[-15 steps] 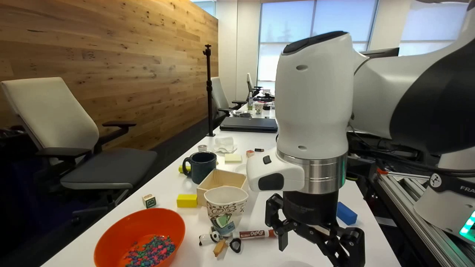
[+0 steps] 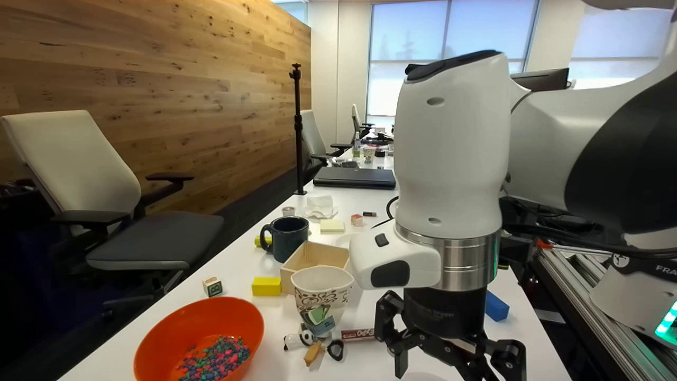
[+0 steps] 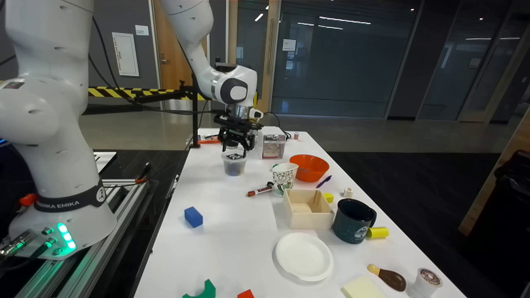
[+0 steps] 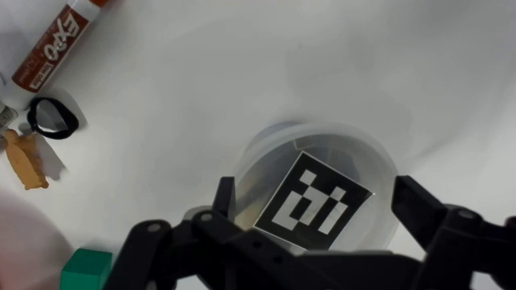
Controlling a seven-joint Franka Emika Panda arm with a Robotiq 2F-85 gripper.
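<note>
A clear round tub (image 3: 234,164) with a black-and-white square marker on its lid stands on the table. In the wrist view the lidded tub (image 4: 358,145) lies between my open fingers, one (image 4: 225,197) at its left and the other (image 4: 418,208) at its right. My gripper holds nothing. From the far side, the gripper (image 3: 233,149) appears right at the level of the tub's lid; whether the fingers touch it I cannot tell. In exterior view 1 the open gripper (image 2: 458,368) reaches the lower edge, and the tub is out of sight.
A red Expo marker (image 4: 50,48), black ring (image 4: 71,126) and small orange figure (image 4: 26,164) lie close by. An orange bowl (image 3: 311,169), patterned cup (image 3: 284,174), wooden box (image 3: 309,220) and dark mug (image 3: 348,223) stand along one side. Table around a blue block (image 3: 193,217) is clear.
My gripper has come down a little and shifted slightly in exterior view 1, covering the red marker's tip. It is open in both frames; the table objects in view have not moved.
</note>
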